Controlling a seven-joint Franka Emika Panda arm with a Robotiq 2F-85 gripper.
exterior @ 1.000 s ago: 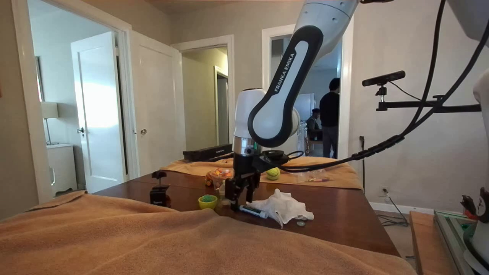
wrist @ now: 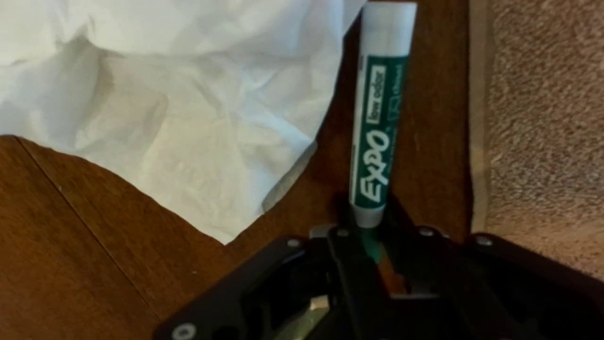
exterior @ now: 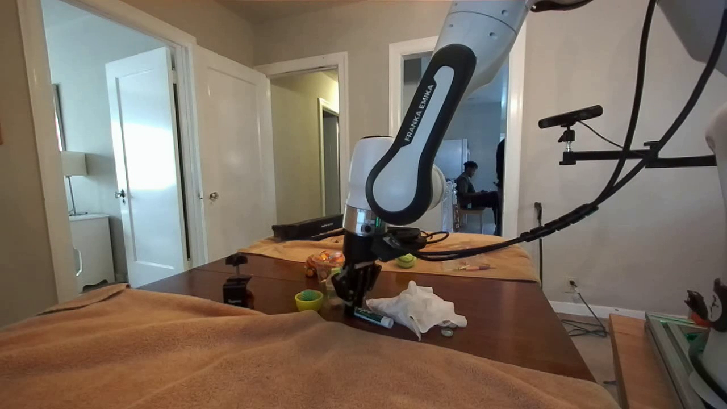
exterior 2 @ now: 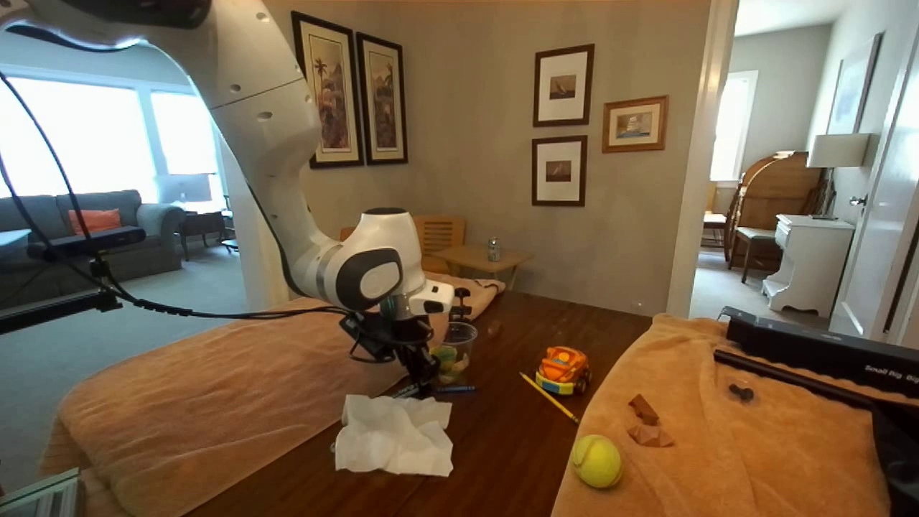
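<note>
Down at the table top, my gripper point(exterior: 355, 307) is shut on the green cap end of an Expo marker point(wrist: 380, 107). The marker's white-and-green barrel sticks out from between the dark fingers in the wrist view, and its cap is mostly hidden by them. From exterior view 1 the marker point(exterior: 374, 317) lies low and roughly level; whether it touches the wood cannot be told. A crumpled white cloth or paper point(wrist: 187, 119) spreads right beside it. In exterior view 2 the gripper point(exterior 2: 422, 388) stands at the far edge of that white sheet point(exterior 2: 393, 435).
Close to the gripper are a yellow-green cup point(exterior: 308, 300) and a clear cup point(exterior 2: 462, 337). An orange toy vehicle point(exterior 2: 564, 369), a pencil point(exterior 2: 548, 397) and a tennis ball point(exterior 2: 596, 461) lie farther off. An orange towel point(wrist: 543, 130) borders the marker's side. Bare wood shows around the toy.
The gripper has come down slightly and its fingers have shut around the marker's end. The marker has shifted a little to the left in exterior view 1.
</note>
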